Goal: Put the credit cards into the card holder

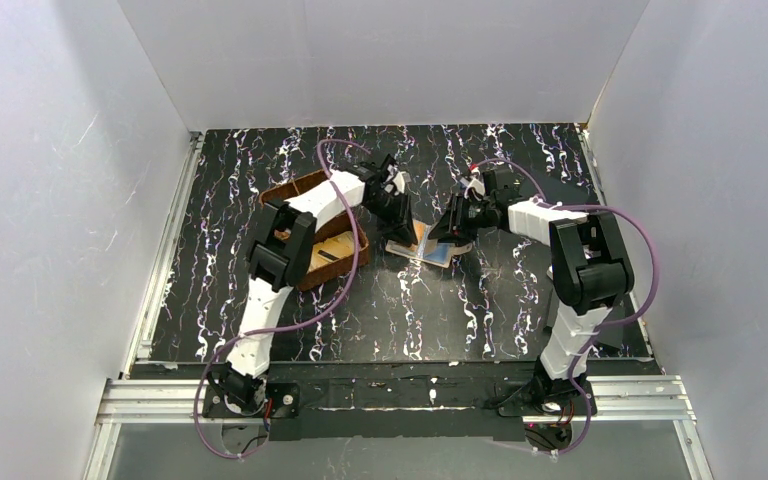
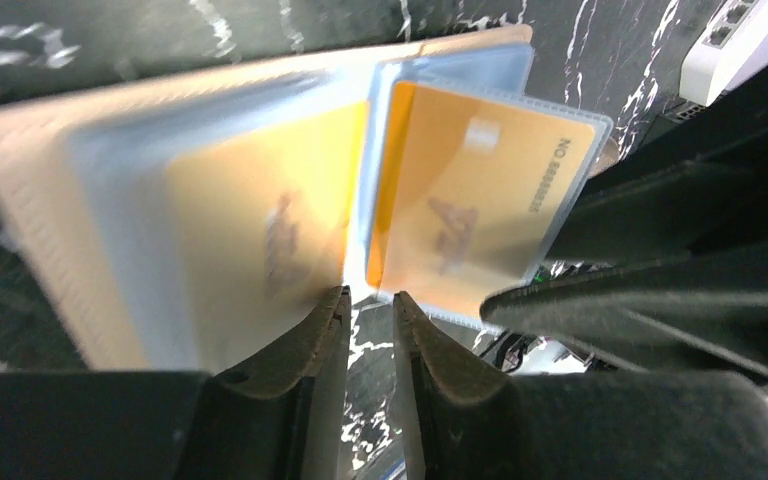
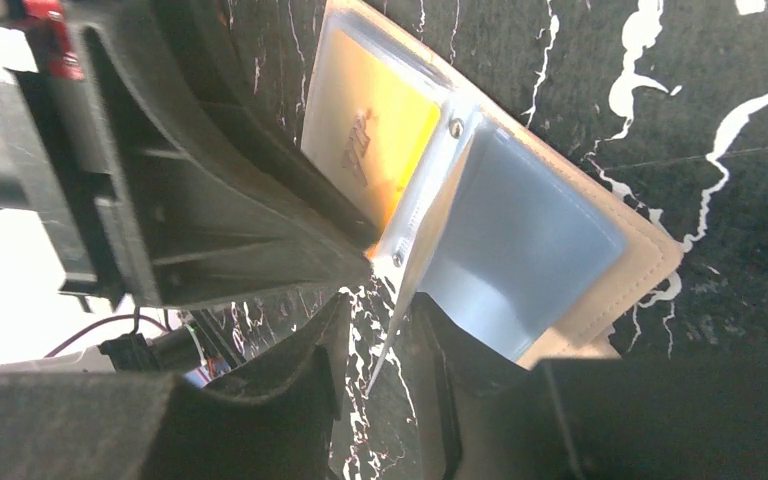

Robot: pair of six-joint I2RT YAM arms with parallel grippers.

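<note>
The card holder (image 3: 660,260) lies spread open on the table, with a beige cover and clear bluish sleeves. An orange card (image 2: 270,210) shows on its left side. On the right side a sleeve page (image 3: 428,230) stands raised and edge-on, with an orange card (image 2: 490,190) on its left-facing side. My right gripper is part open around that page, which runs between its fingers near the right-hand one. Over the left side, close to the spine, hangs my left gripper, slightly open with nothing visibly between its fingertips.
A brown divided basket (image 1: 364,250) stands to the left, partly under my left arm, with orange cards inside. Dark flat things lie along the right edge. The table's front middle is clear, while the two grippers are close together.
</note>
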